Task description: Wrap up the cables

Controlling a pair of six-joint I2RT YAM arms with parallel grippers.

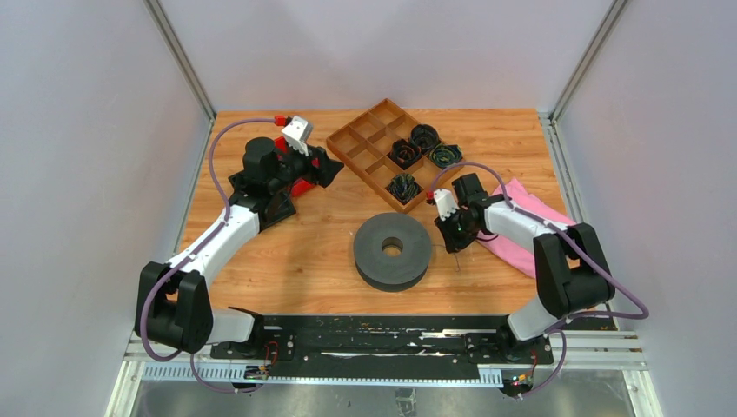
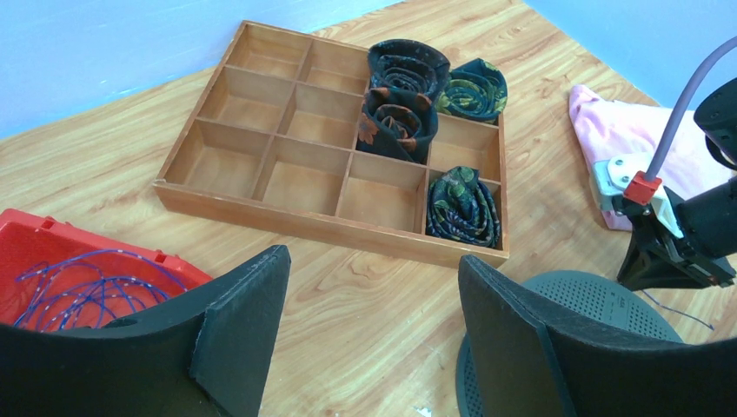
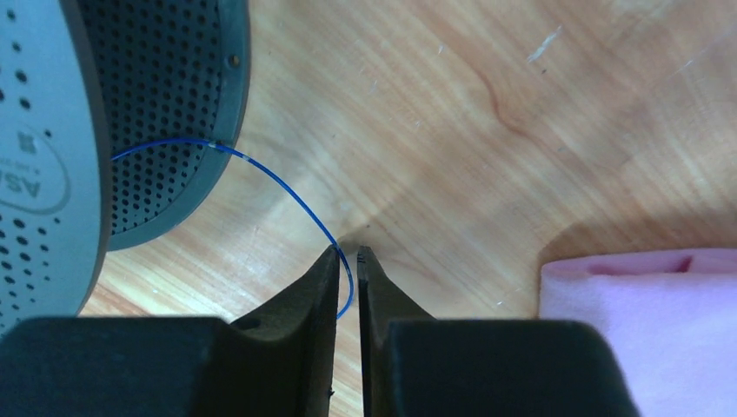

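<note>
A grey round reel (image 1: 368,248) with perforated flanges lies on the table. From between its flanges a thin blue cable (image 3: 291,193) runs out over the wood to my right gripper. That gripper is low beside the reel's right side, its fingers nearly together. A narrow gap still shows between them, and the cable's end curls through it at the tips. Wide apart are the fingers of my left gripper, empty, above the table left of the divided wooden box (image 2: 261,213). Several dark coiled bundles (image 2: 463,208) sit in the box's compartments.
In the left wrist view a red bin (image 2: 96,243) holds tangled blue cables, near the left arm. A folded pink cloth (image 3: 643,339) lies right of the right gripper. Bare wood shows in front of and left of the reel.
</note>
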